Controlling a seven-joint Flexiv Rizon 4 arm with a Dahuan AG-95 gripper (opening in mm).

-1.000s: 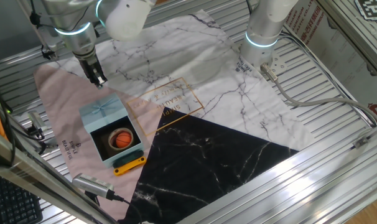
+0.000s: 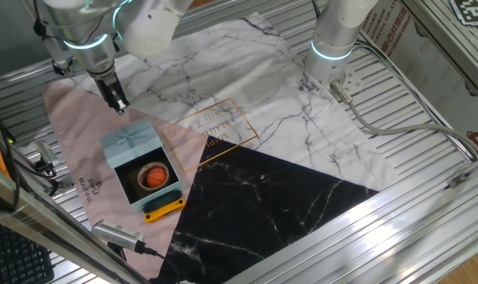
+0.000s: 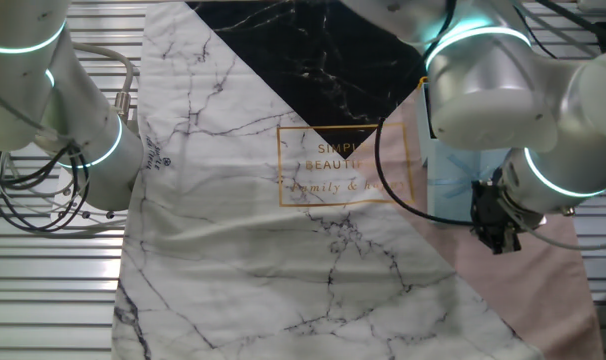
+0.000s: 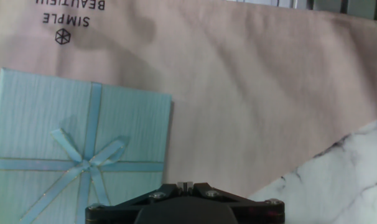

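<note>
A light-blue gift box (image 2: 173, 195) stands on the pink part of the cloth, its dark inside partly uncovered. Its lid (image 2: 129, 137), tied with a ribbon bow, covers the far end; the wrist view shows this lid (image 4: 36, 115) at the left. Within the box are a tan ring (image 2: 143, 175) and a small orange basketball (image 2: 155, 177). My gripper (image 2: 121, 108) hangs just beyond the lid's far edge, apart from it. At the bottom of the wrist view, my gripper is shut, its fingertips together and nothing visible between them.
A yellow-and-black tool (image 2: 164, 211) lies against the box's near side. A grey device with a cable (image 2: 119, 236) stands at the near left. The base of my arm (image 2: 331, 55) rises at the back right. The white and black marble cloth (image 2: 278, 158) is otherwise clear.
In exterior view 1 my gripper has shifted slightly left and a little lower over the last second. The box and its contents have stayed put.
</note>
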